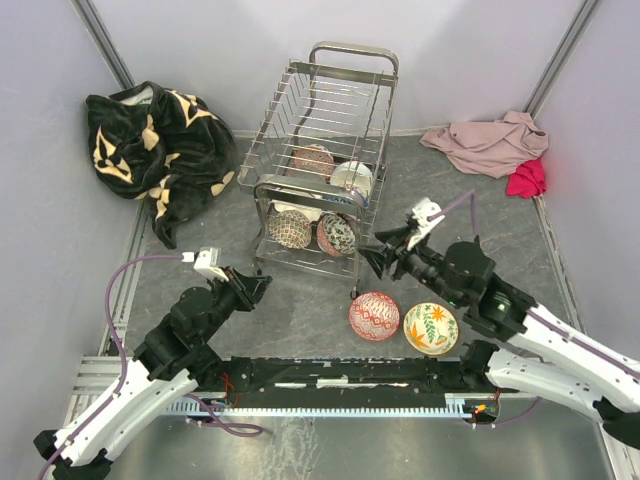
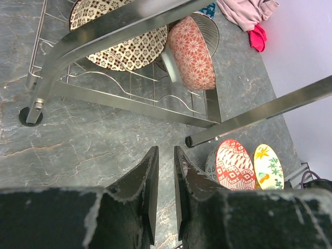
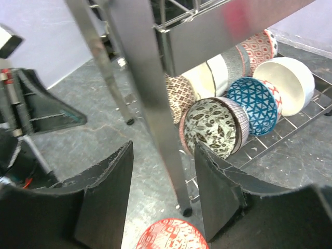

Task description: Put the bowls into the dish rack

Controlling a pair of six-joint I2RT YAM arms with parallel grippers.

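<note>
A steel two-tier dish rack [image 1: 333, 75] stands at the back, its lower tier holding several patterned bowls on their sides, among them a black-and-white one [image 3: 210, 129] and a blue one [image 3: 249, 109]. A red patterned bowl [image 1: 374, 316] and a floral bowl [image 1: 430, 328] lie on the floor in front, right of centre. My left gripper is shut in front of the rack's left side, with no object visible between its fingers. My right gripper stands open beside the rack's front right leg, empty, above and behind the red bowl.
A dark patterned blanket [image 1: 160, 150] lies at the back left. A pink cloth [image 1: 485, 143] and a red cloth [image 1: 527, 178] lie at the back right. The floor between the left gripper and the rack is clear.
</note>
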